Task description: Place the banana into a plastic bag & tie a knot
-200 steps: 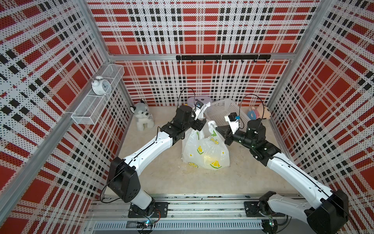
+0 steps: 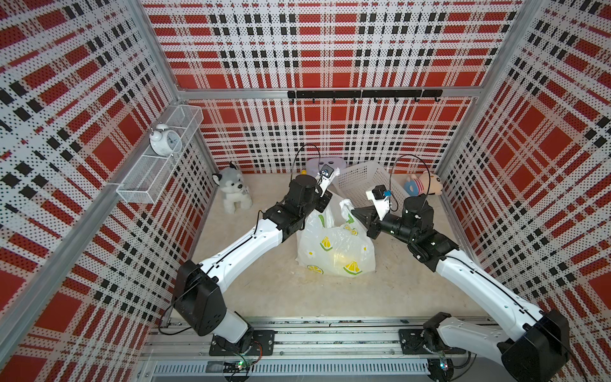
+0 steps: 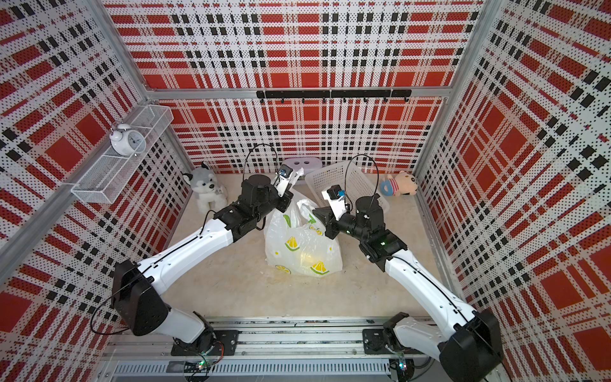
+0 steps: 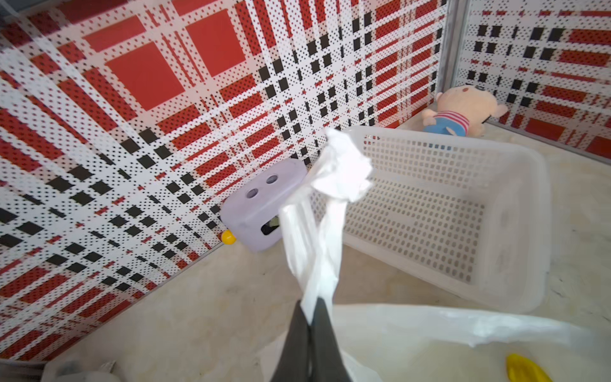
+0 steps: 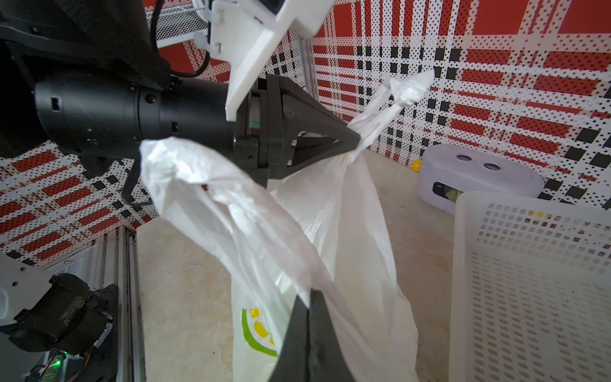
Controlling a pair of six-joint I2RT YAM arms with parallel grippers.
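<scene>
A white plastic bag (image 2: pixel 337 248) with lemon prints stands upright at the middle of the table. My left gripper is shut on one of the bag's handles, whose gathered end (image 4: pixel 340 168) sticks up past its fingertips. The other handle (image 5: pixel 210 184) is pinched by my right gripper, also shut, and its loose end flops over to the left. Between the two handles the bag's mouth is open. A yellow bit of the banana (image 4: pixel 525 368) shows inside the bag in the left wrist view; most of it is hidden.
Behind the bag is an empty white basket (image 4: pixel 432 210), with a lilac box (image 4: pixel 264 203) left of it. A grey plush dog (image 2: pixel 233 187) sits at the left and a plush doll (image 4: pixel 461 111) at the back right. The front of the table is clear.
My left gripper has shifted slightly, with the bag handle still in it. The right arm and the bag's body look almost unmoved.
</scene>
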